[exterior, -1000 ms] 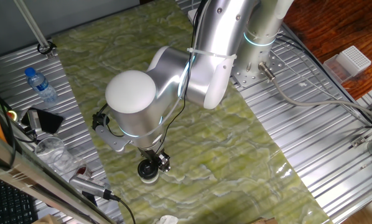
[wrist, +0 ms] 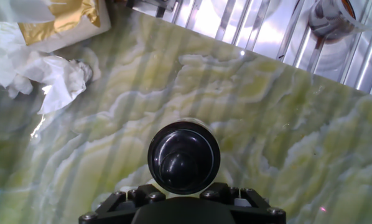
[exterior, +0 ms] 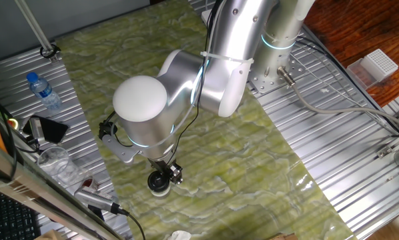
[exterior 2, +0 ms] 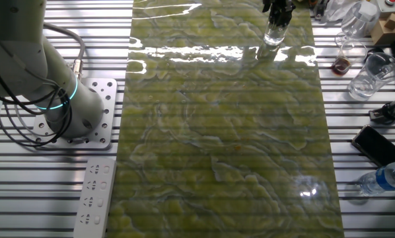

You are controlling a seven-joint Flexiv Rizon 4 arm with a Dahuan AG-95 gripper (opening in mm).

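Note:
A small clear bottle [exterior 2: 275, 34] with a round black cap [wrist: 183, 158] is upright at the far side of the green marbled mat [exterior 2: 217, 132]. My gripper is shut on the bottle, its dark fingers [wrist: 153, 195] on either side just under the cap. In exterior view 1, the black cap [exterior: 158, 181] shows directly below the arm's end. The cap hides most of the bottle in the wrist view. Whether its base touches the mat or hangs slightly above is hard to tell.
Crumpled white tissue [wrist: 58, 78] lies near a gold-and-white pack [wrist: 68, 25]. Past the mat's edge are a cup with dark liquid [exterior 2: 341, 65], a clear glass [exterior 2: 372, 76], a phone [exterior 2: 380, 147] and a water bottle [exterior 2: 386, 178]. Most of the mat is bare.

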